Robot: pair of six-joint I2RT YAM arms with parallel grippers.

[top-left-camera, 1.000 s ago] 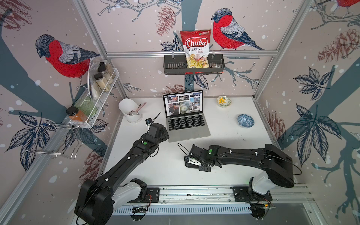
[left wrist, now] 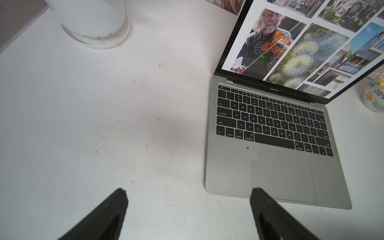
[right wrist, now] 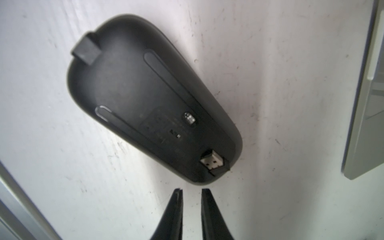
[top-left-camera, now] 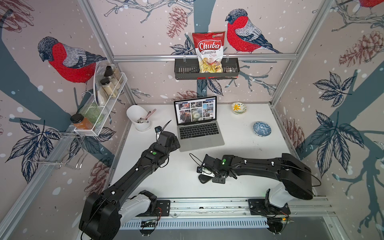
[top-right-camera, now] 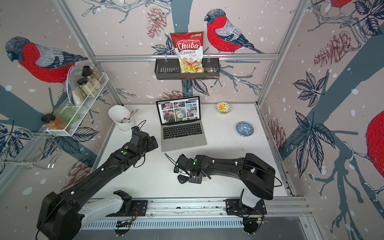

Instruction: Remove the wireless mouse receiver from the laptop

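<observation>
In the right wrist view the black mouse lies underside up on the table, turned diagonally. The silver USB plug of the receiver shows in a recess at its narrower end. My right gripper is just beyond that end, its fingers a small gap apart with nothing between them. The top left view shows the mouse partly covered by the right arm. The laptop stands lit and unfolded in the left wrist view; no receiver shows on its visible left edge. My left gripper is wide open and empty, left of the laptop.
A white pot holding a utensil stands at the back left. Two small bowls, yellow-flowered and blue, sit right of the laptop. White table is clear between laptop and right arm.
The mouse has turned: it lay nearly sideways under the right gripper and now slants, showing more of itself toward the table's front. Both arms look almost still.
</observation>
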